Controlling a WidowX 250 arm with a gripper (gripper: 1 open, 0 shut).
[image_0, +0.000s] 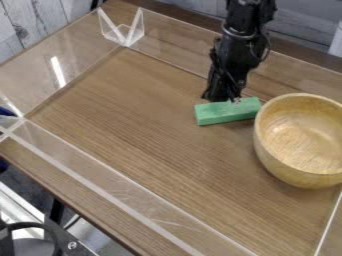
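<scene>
My black gripper (225, 88) hangs over the wooden tray, just above and behind a green block (225, 112), with its fingers shut and nothing visible between them. The green block lies flat on the tray floor, its right end close to a large wooden bowl (297, 158) on the right side.
The tray floor (127, 150) is clear to the left and in front of the block. Clear plastic pieces run along the left edge and stand at the back-left corner. A black cable or fixture sits at the bottom left, outside the tray.
</scene>
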